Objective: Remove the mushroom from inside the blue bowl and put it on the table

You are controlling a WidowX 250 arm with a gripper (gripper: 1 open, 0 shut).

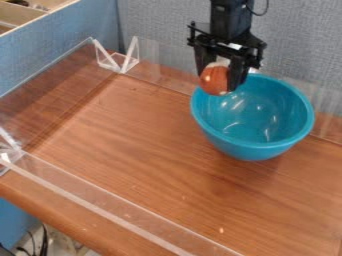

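Observation:
The mushroom (214,79), with an orange-brown cap and a pale part above it, is gripped in my black gripper (221,72). It hangs at the upper left rim of the blue bowl (250,140), about rim height or above. The bowl stands upright on the wooden table (147,150), toward the back right. Nothing shows inside the part of the bowl that I can see. One finger (238,72) partly covers the mushroom's right side.
Bare table stretches left and in front of the bowl. A clear low barrier (120,215) runs along the front left edge. A white bracket (118,57) stands at the back left corner, and a grey wall (160,25) rises behind.

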